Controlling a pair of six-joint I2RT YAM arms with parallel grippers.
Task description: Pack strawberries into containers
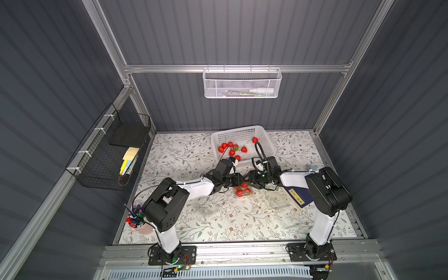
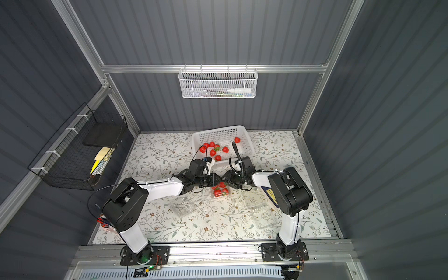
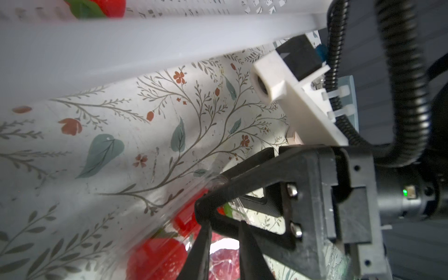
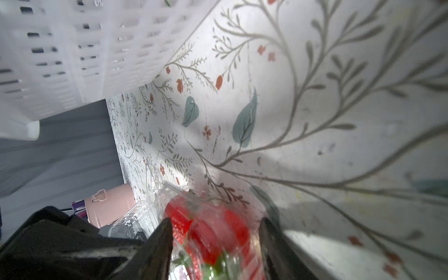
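A small clear container (image 2: pixel 221 194) packed with red strawberries stands in the middle of the table, just in front of the white basket (image 1: pixel 267 143). Both grippers reach over its rear side from opposite sides. My left gripper is partly open, with a narrow gap between its fingertips over the container. Wider apart are the fingers of my right gripper; clear plastic and strawberries (image 4: pixel 207 231) show between them. Whether either one touches the plastic is hard to tell. More loose strawberries (image 1: pixel 232 152) lie in the basket.
Faint clear plastic pieces lie at the left (image 2: pixel 182 206) and right (image 2: pixel 254 200) of the table. A dark blue item (image 1: pixel 299 196) lies under the right arm; a pink pen cup (image 1: pixel 141 227) stands front left. The front middle is free.
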